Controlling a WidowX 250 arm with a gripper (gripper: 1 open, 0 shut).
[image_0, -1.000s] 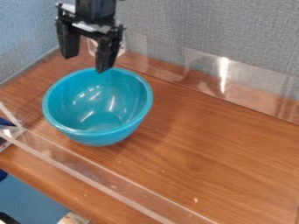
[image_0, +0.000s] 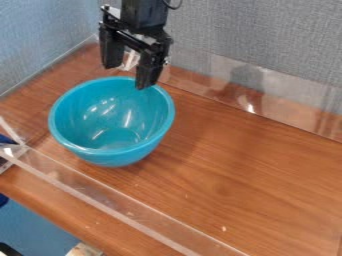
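Observation:
A large teal bowl (image_0: 111, 130) sits on the wooden table (image_0: 241, 190) at the left, its inside empty as far as shows. Over its back rim hangs my black gripper (image_0: 130, 68), fingers apart and pointing down, open. Part of the clear plastic is visible behind it, between the fingers in this view; it is not gripped but simply lies beyond.
Clear plastic strips run along the table's back and front edges. Grey padded walls stand behind and at the left. The middle and right of the table are clear. A dark blue item lies at the far left edge.
My gripper has moved to the right and slightly down over the last second, from the bowl's back left toward its back right. The bowl stays in place.

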